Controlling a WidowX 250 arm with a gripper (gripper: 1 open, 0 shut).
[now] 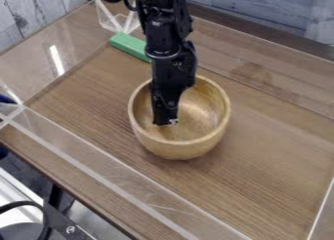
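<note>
A large tan wooden bowl (196, 137) sits in the middle of the wooden table. My black gripper (164, 117) reaches down from the top of the view into the left part of the bowl. Its fingers look shut, and I see nothing held between them, though the tips are dark and small. The bottom of the bowl under the fingers is partly hidden.
A green block (127, 45) lies behind the bowl at the left, partly behind the arm. The table (269, 156) is clear to the right and front. A black cable loops at the lower left, beyond the table's edge.
</note>
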